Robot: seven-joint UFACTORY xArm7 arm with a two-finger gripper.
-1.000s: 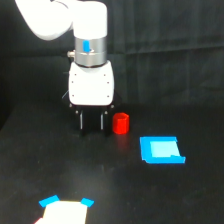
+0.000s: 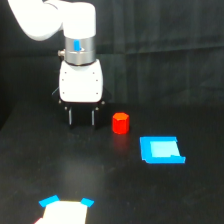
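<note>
My gripper (image 2: 82,120) points down on the left side of the black surface, its two dark fingers (image 2: 70,117) spread wide. The space between them is empty, so it is open. A small red block (image 2: 121,123) with an angular outline sits to the right of the gripper, apart from it. To the right and nearer the camera lies a pale square (image 2: 164,149) edged with blue tape. Whether the fingertips touch the surface cannot be told.
Another pale patch (image 2: 65,213) with blue tape at its corners is cut off by the bottom edge, at the left. A dark curtain (image 2: 160,60) hangs behind. The middle front of the surface is clear.
My gripper has shifted left and slightly up in the picture, away from the red block. The block stays in about the same place, but its outline looks more angular.
</note>
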